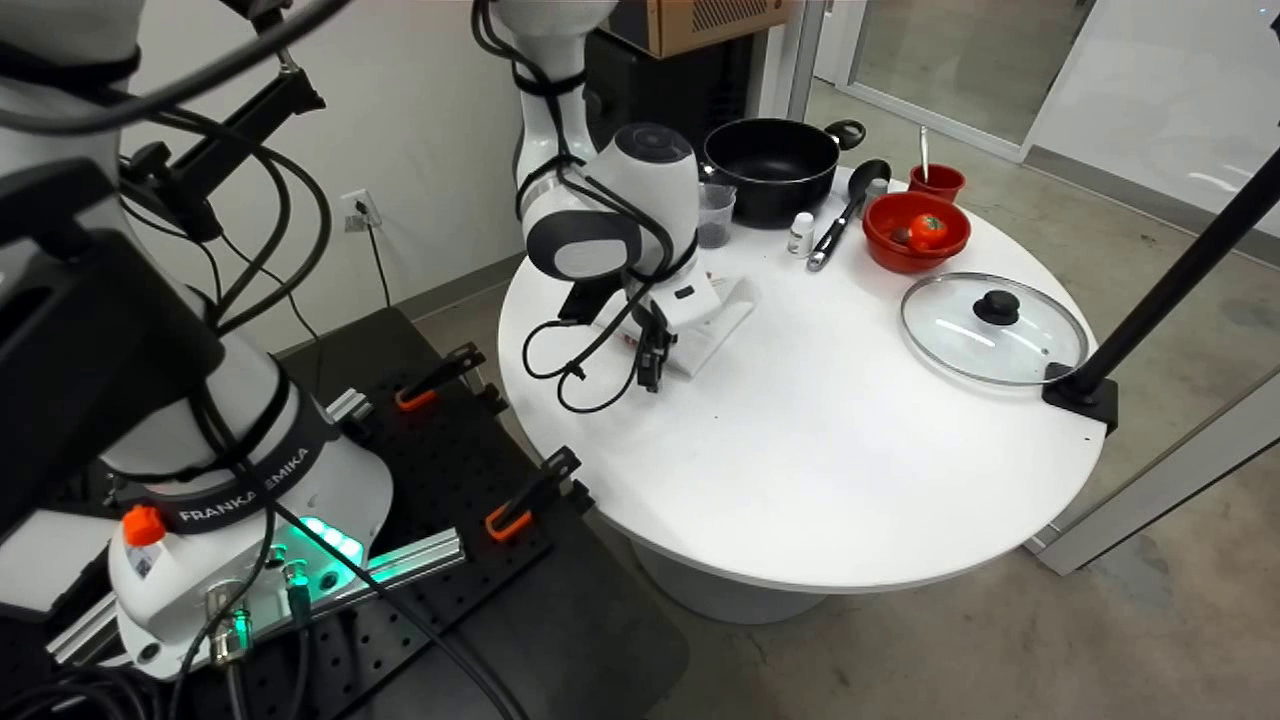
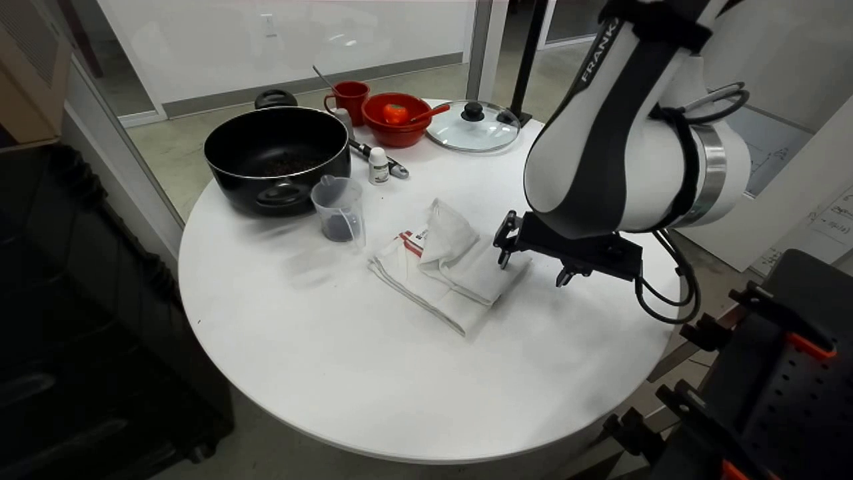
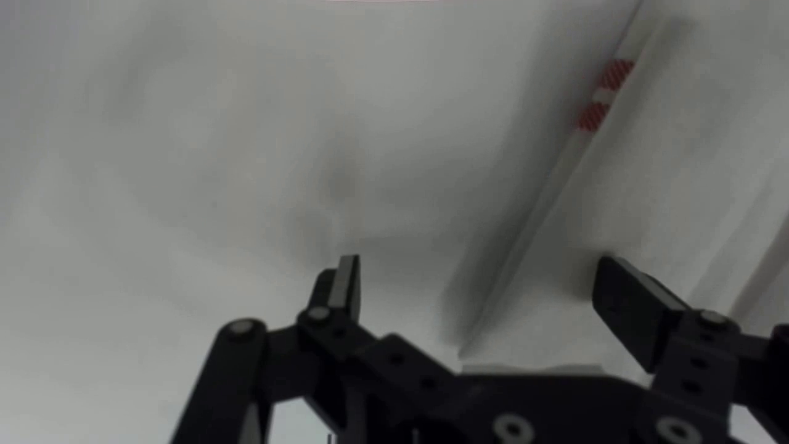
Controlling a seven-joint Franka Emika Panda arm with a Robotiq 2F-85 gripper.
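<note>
A folded white cloth (image 2: 444,284) with a red-marked edge lies on the round table, one part of it folded or bunched up on top. In the wrist view, a fold of this cloth (image 3: 658,192) runs up the right side, its red stripes showing near the top. My gripper is open, with the right finger over the cloth and the left one over plain white surface. From the second exterior view, the gripper (image 2: 534,269) is at the cloth's right edge, low over it; whether the fingers touch it I cannot tell. The arm partly hides the cloth (image 1: 726,322) in the first exterior view.
Behind the cloth stand a clear measuring cup (image 2: 338,209), a black pot (image 2: 276,156), a small white bottle (image 2: 379,167) and a black spoon (image 1: 849,214). Red bowls (image 2: 396,120), a red mug (image 2: 349,101) and a glass lid (image 2: 473,127) sit farther back. The table's front (image 2: 384,384) is clear.
</note>
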